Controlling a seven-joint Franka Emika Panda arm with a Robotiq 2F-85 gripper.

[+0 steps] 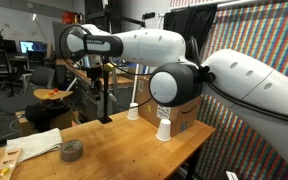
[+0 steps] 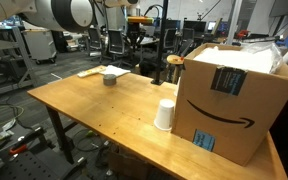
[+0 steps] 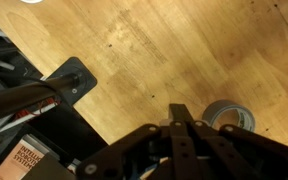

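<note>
My gripper is shut above the wooden table, with nothing showing between its fingers. In exterior view 1 the gripper hangs well over the far part of the table, near a dark upright post. A grey roll of tape lies flat on the table; in the wrist view the roll shows just right of the fingertips, partly covered by the gripper body. Beside it rests a folded white cloth. Two white cups stand upside down, one nearer and one farther.
A large cardboard box stands at one end of the table, close to a white cup. The dark post is fixed at the table's edge. Bare wood covers the middle.
</note>
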